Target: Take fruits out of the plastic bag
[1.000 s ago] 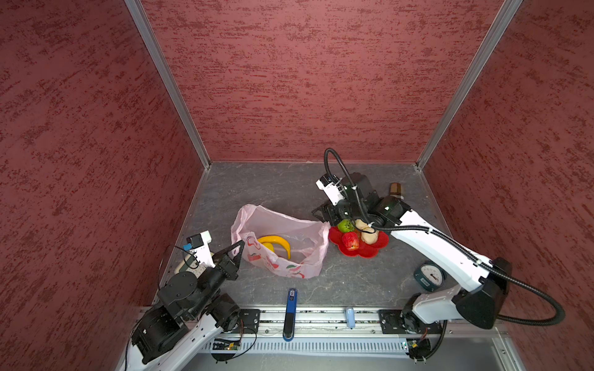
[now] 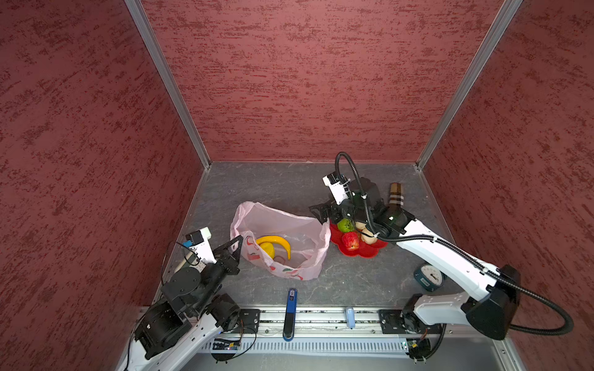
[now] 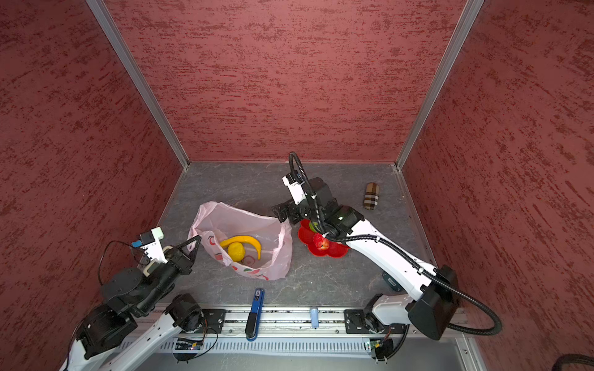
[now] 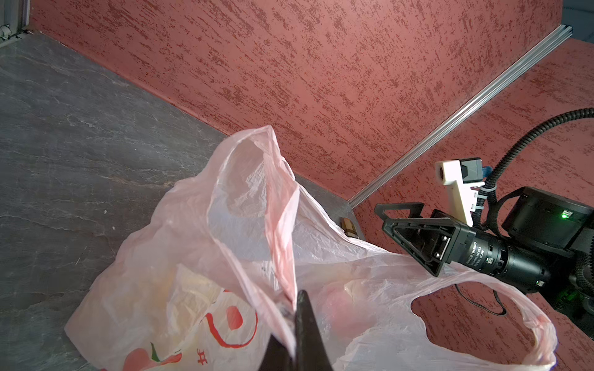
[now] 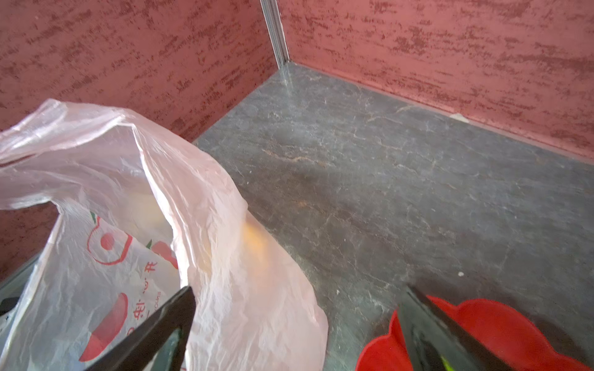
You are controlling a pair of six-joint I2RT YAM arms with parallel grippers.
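Note:
A pink plastic bag (image 2: 290,225) lies open, holding a banana (image 2: 275,240) and a round yellow fruit (image 3: 235,251). At its left edge my left gripper (image 2: 238,242) is shut on the bag's rim, whose gathered plastic runs into the fingers in the left wrist view. My right gripper is open just above the bag's right end, beside a red flower-shaped tray (image 3: 334,250) that holds a red fruit (image 2: 350,241), a green one (image 2: 346,225) and pale round ones (image 2: 369,236).
A striped brown object (image 3: 371,195) lies at the back right. A dial device (image 2: 428,277) sits at the front right, a blue tool (image 2: 290,309) at the front edge. The back left of the table is clear.
The right arm has shifted slightly right in the top left view. The bag's left side has moved a little, and more of the yellow fruit shows.

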